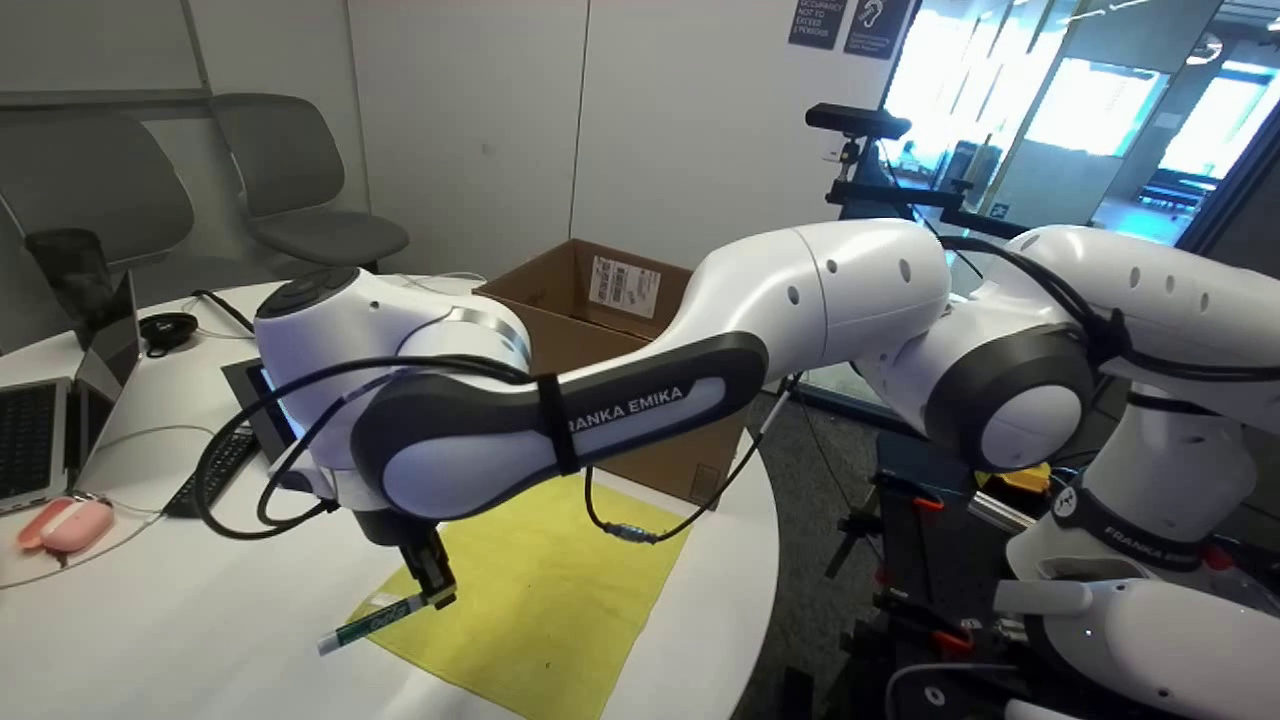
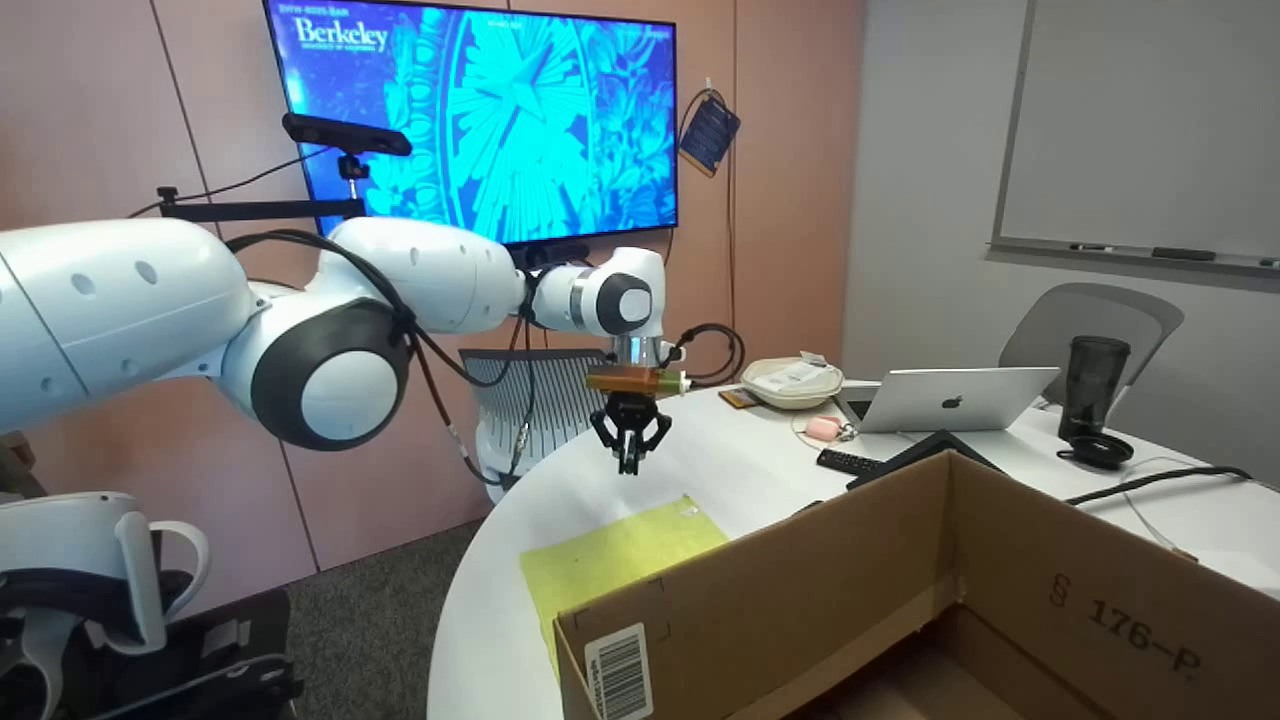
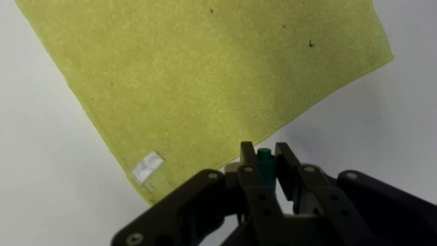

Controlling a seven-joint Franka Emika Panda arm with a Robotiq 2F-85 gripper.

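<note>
Gripped by its end, a green and white marker [image 1: 381,620] is held in my gripper [image 1: 439,596], which is shut on it. Most of the marker sticks out toward the left in the first exterior view. Between the dark fingers in the wrist view, only the marker's green end [image 3: 267,164] shows. The gripper [image 2: 629,462] hangs above the white table, apart from it. Below is a yellow cloth [image 3: 184,82], lying flat; in the wrist view the fingertips overlap its edge. A small white tag [image 3: 147,167] marks one corner of the cloth.
An open cardboard box [image 1: 636,420] stands beside the cloth, partly behind my arm. A remote [image 1: 216,468], a pink case [image 1: 68,524] and a laptop [image 2: 954,400] are also on the table. The white tabletop [image 1: 240,648] is bare near the marker.
</note>
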